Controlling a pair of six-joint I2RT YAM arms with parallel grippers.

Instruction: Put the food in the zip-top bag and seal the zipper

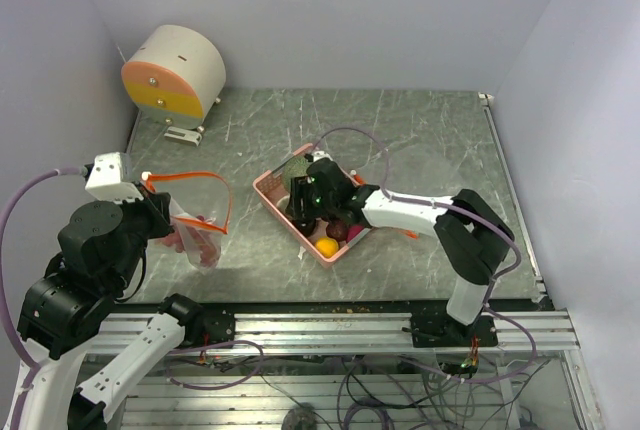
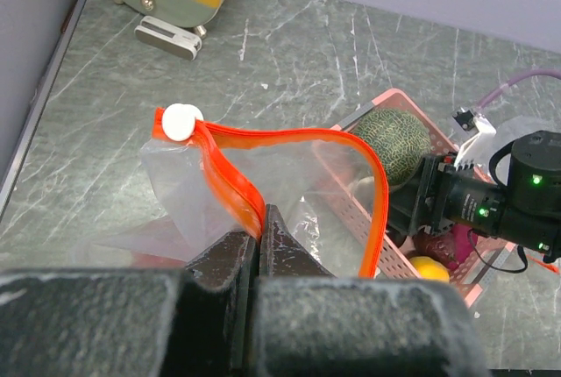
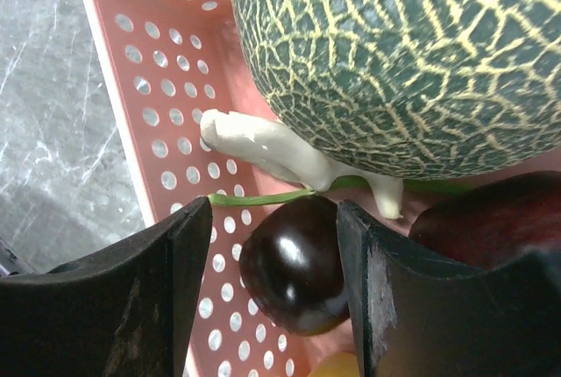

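The clear zip bag (image 1: 200,240) with orange zipper (image 2: 377,202) and white slider (image 2: 182,122) is held by my shut left gripper at its rim. Pinkish contents show inside it in the top view. My right gripper is part open inside the pink basket (image 3: 123,61), its fingers either side of a dark round plum-like fruit (image 3: 294,263). A white garlic or ginger-like piece (image 3: 263,145) with a green stem, a green melon (image 3: 394,53), a dark red fruit (image 3: 473,219) and a yellow fruit (image 1: 326,247) lie around it.
A cream drum-shaped box (image 1: 175,70) with a coloured front stands at the back left, a small grey bar beside it. The marble counter (image 1: 240,120) is clear behind the bag. Another orange-zipped bag (image 1: 430,170) lies right of the basket.
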